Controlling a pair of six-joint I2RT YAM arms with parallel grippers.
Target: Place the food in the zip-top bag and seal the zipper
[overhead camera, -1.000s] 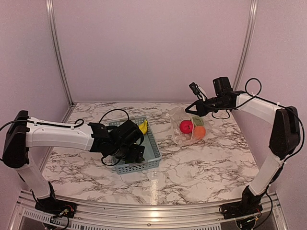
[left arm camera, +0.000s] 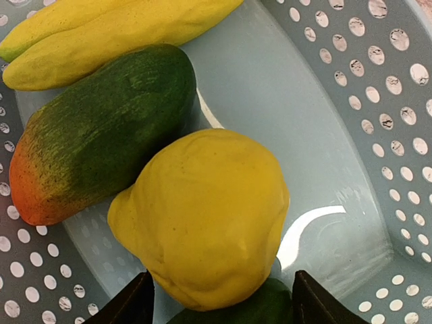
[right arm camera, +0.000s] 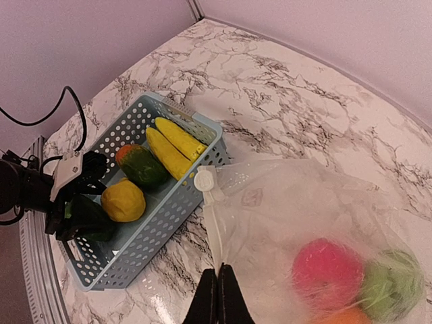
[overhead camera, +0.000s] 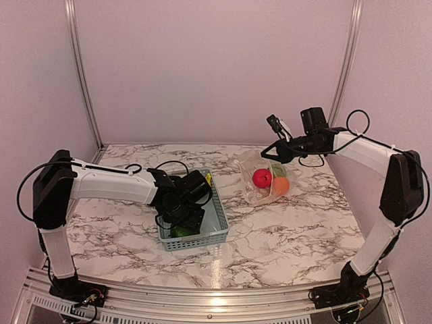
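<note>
My left gripper is open inside the grey basket (overhead camera: 196, 241), its two fingers apart at the lower edge of the left wrist view. A lumpy yellow fruit (left arm camera: 209, 209) sits just beyond the fingertips, and a dark green item (left arm camera: 260, 307) shows partly between them. Beside these lie a green-and-orange papaya (left arm camera: 101, 135) and yellow bananas (left arm camera: 128, 34). The clear zip top bag (right arm camera: 270, 202) holds a pink-red item (right arm camera: 327, 273), a green one (right arm camera: 391, 287) and an orange one (right arm camera: 344, 316). My right gripper is shut on the bag's edge.
The perforated basket walls (left arm camera: 378, 101) rise close around the left gripper. Bare marble tabletop (overhead camera: 283, 243) lies in front of the bag and between it and the basket. Walls stand behind and on both sides.
My left arm has shifted to the right and forward over the basket, and a green item now shows beneath its gripper. The basket has moved very slightly. The right arm and bag stay put.
</note>
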